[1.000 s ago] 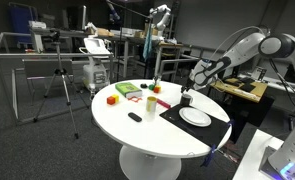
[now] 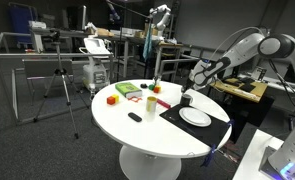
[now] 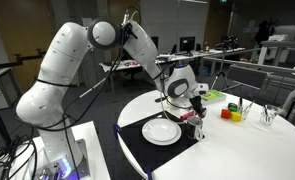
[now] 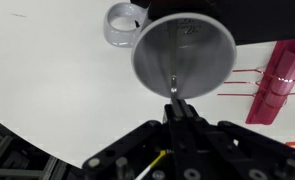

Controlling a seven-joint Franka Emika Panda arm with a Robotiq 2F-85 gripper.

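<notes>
A light mug (image 4: pixel 152 62) fills the upper middle of the wrist view, its round mouth towards the camera and its handle at the upper left. My gripper is shut at the mug's near rim. A thin metal utensil (image 4: pixel 173 72), a fork, runs from the fingertips into the mug. Its lower end is hard to make out. In the second exterior view the mug (image 3: pixel 195 129) stands by the far corner of the dark mat, close under the arm's end.
A white plate (image 2: pixel 195 117) lies on the black mat (image 2: pixel 174 115). A red object (image 4: pixel 278 82) is beside the mug. Farther off stand a beige cup (image 2: pixel 151 104) and a green book (image 2: pixel 128 89). A small dark item (image 2: pixel 135 117) lies on the open left part of the white table.
The arm's end has stayed in place near the mug. The other objects on the table look unmoved.
</notes>
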